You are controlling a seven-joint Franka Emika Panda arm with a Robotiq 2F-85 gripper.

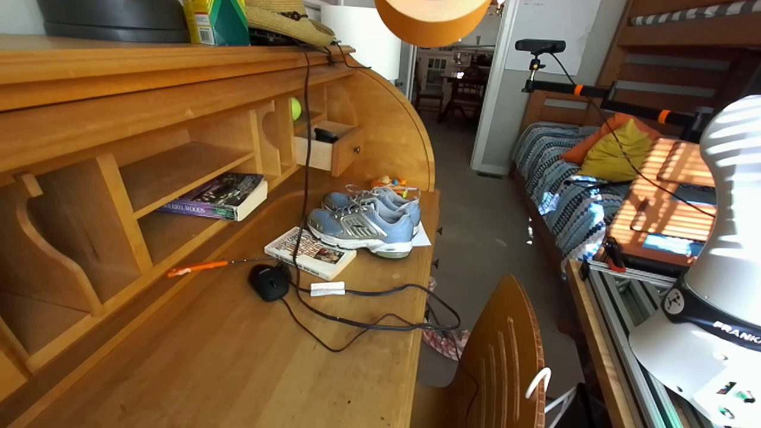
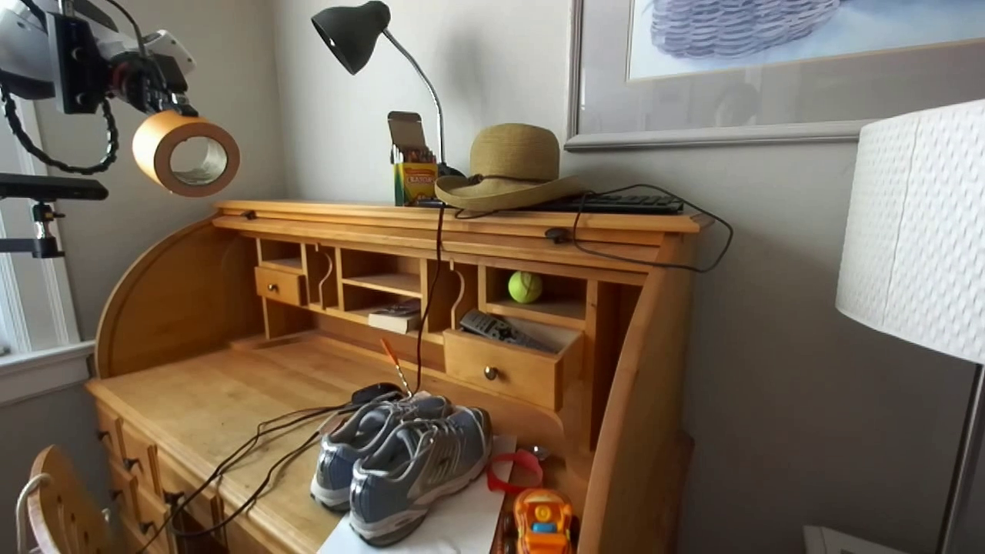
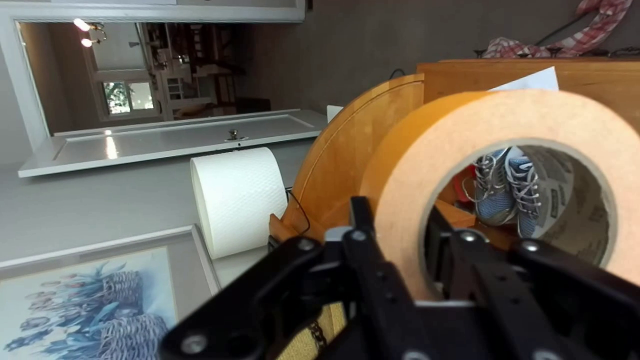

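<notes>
A wide roll of tan masking tape (image 3: 400, 180) hangs in the air, its wall pinched by my gripper. One black finger (image 3: 361, 213) lies outside the ring and the other reaches into its hole, so the fingers are shut on the roll's wall. In exterior view 2 the tape roll (image 2: 155, 152) hangs at upper left, higher than the desktop, its hole facing the camera. Only the roll's lower part (image 1: 433, 25) shows at the top edge of exterior view 1, where the gripper is out of frame.
Blue-grey sneakers (image 1: 367, 227), a white book (image 1: 311, 252), a black mouse (image 1: 269, 282) and cables lie on the roll-top desk (image 1: 235, 364). On its top stand a straw hat (image 2: 514, 157), a crayon box (image 2: 415, 181) and a lamp (image 2: 355, 32). The near desktop is largely bare.
</notes>
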